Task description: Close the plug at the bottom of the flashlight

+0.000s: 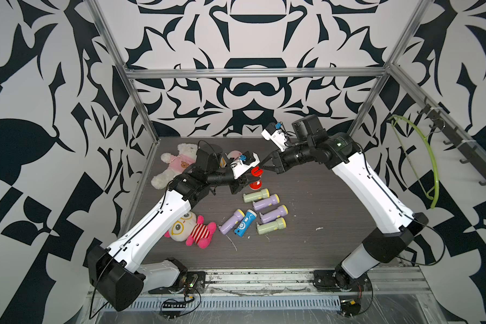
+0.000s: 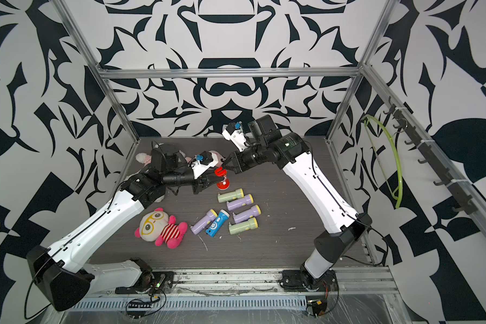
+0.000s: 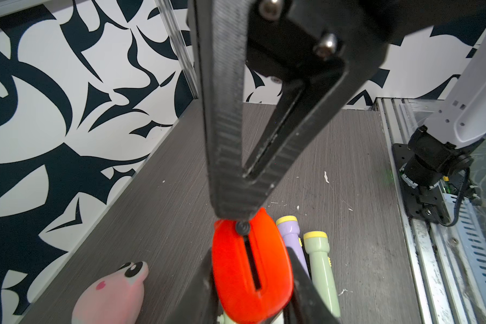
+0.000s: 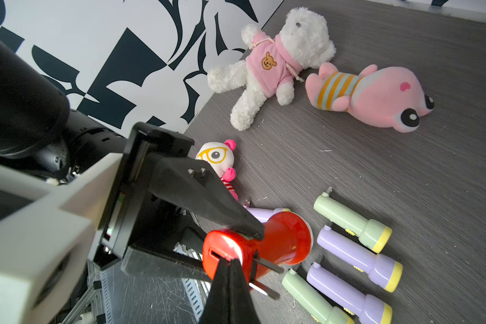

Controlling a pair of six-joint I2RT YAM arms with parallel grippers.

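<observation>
A red flashlight [image 4: 284, 244] is gripped by my left gripper, its slotted bottom end [image 3: 252, 265] turned up toward my right gripper. In the right wrist view two silver prongs of the plug [image 4: 265, 289] stick out sideways from that end. My right gripper is shut, with nothing visible between its fingers. Its tips appear at the edge of the flashlight's bottom in the left wrist view, by a small dark round spot [image 3: 243, 227]; whether they press on it I cannot tell. From above, both grippers meet over the back middle of the table.
Several purple and green flashlights and a blue flashlight [image 1: 245, 223] lie on the table [image 1: 329, 216] below. A white bear [image 4: 270, 64] and pink toy [image 4: 383, 97] lie at the back left; a striped doll [image 1: 191, 229] is nearer. The right side is clear.
</observation>
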